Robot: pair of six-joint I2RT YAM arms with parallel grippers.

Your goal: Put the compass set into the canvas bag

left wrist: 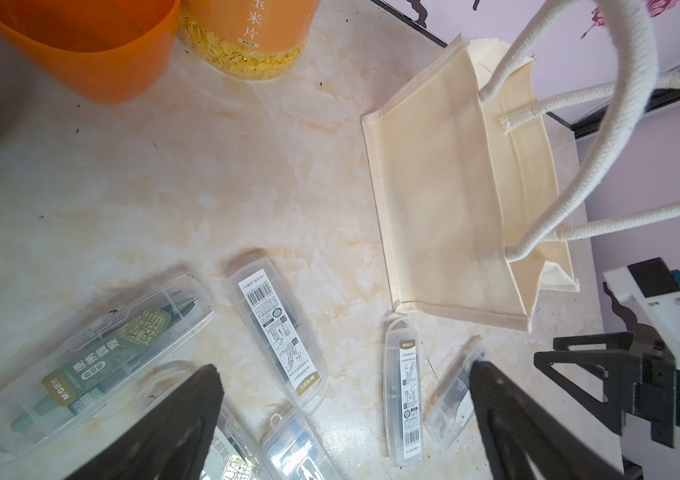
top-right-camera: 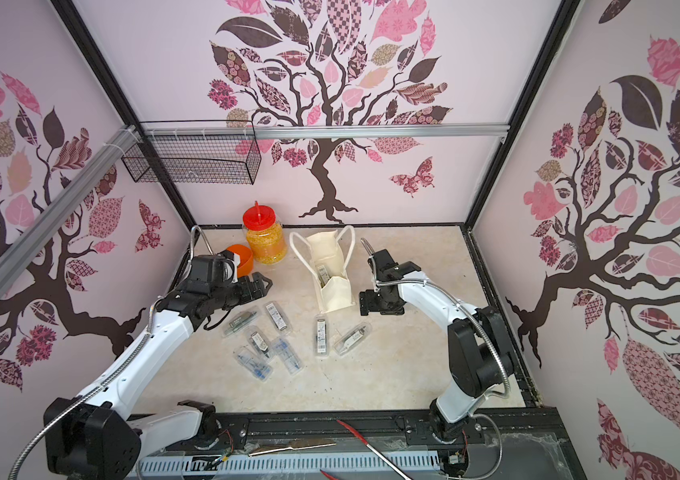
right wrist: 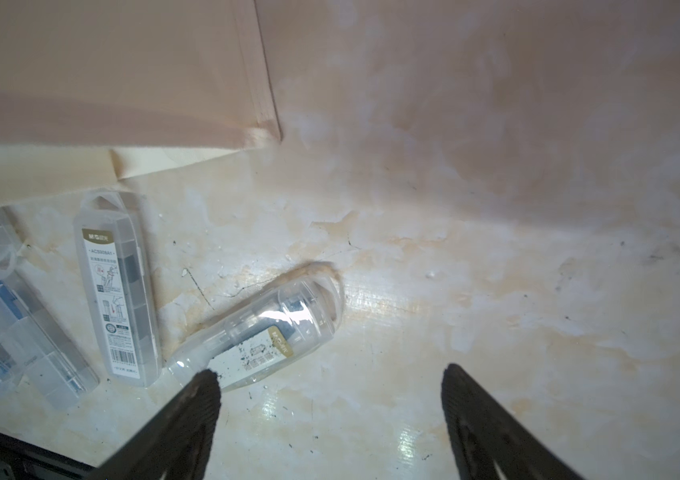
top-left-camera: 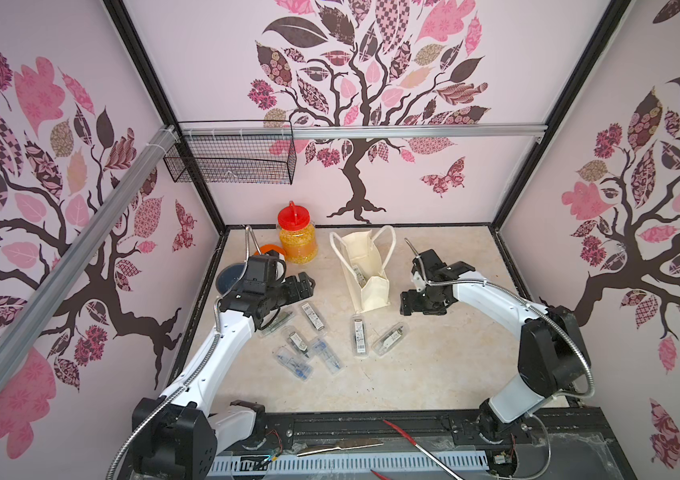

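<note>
The cream canvas bag [top-left-camera: 369,297] stands upright at mid-table, its mouth open and handles up; a clear case with a label [top-left-camera: 359,275] shows inside it. On the table in front lie several clear plastic stationery cases, among them a labelled straight-lying case [right wrist: 118,296] and a tilted case [right wrist: 264,336]; which one is the compass set I cannot tell. My right gripper is open and empty, just right of the bag and above bare table beside the tilted case. Left of the bag, my left gripper hangs open over the cases, nothing between its fingers.
Behind the left arm stand a red-lidded jar [top-left-camera: 298,236] of yellow flakes, an orange container [left wrist: 104,48] and a dark bowl [top-left-camera: 230,280]. A green-labelled case [left wrist: 104,360] lies nearby. The table's right side is clear.
</note>
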